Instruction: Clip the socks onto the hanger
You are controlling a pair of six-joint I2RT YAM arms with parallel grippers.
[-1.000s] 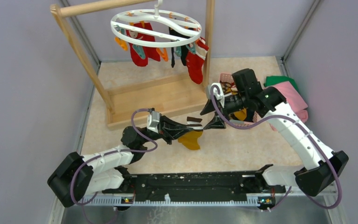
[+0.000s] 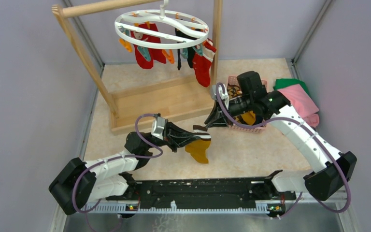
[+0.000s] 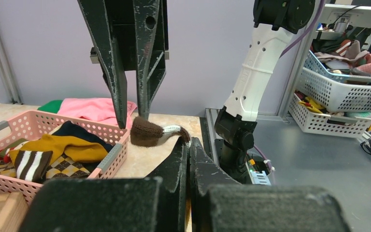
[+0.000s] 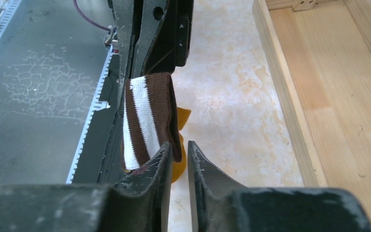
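A mustard sock with a brown-and-white striped cuff hangs from my left gripper, which is shut on the cuff's side. In the left wrist view, the cuff's brown end sticks out past the left fingertips. My right gripper is part open, its fingers close together, with a corner of the striped cuff showing in the narrow gap; whether they touch it I cannot tell. The white round hanger hangs from the wooden frame at the back, bearing several clips and socks, including a red sock.
Behind the right gripper stands a pink basket of socks. Pink cloth and green cloth lie at the right. The frame's wooden base rests below the hanger. An orange clip hangs empty on the ring.
My right gripper's fingers have drawn closer together, and it has shifted slightly left near the cuff. The sock's cuff and hanging part have swung; the left arm has hardly moved.
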